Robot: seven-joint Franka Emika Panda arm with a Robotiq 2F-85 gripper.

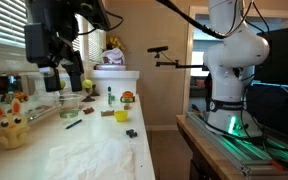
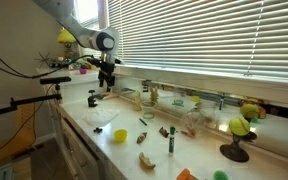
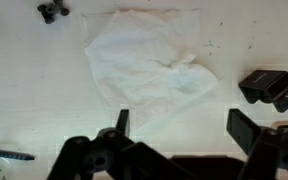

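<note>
My gripper is open above the counter, with nothing between its fingers. Below it in the wrist view lies a white cloth, spread mostly flat with a few creases and a folded corner at its right. Exterior view 1 has the gripper hanging well above the counter at upper left, clear of the cloth. From the other side, exterior view 2 puts the cloth near the counter's far end.
A yellow cup, small black object, dark marker and clear container stand or lie beyond the cloth. A rabbit figure is at left. A black device sits beside the cloth. Bare counter surrounds the cup.
</note>
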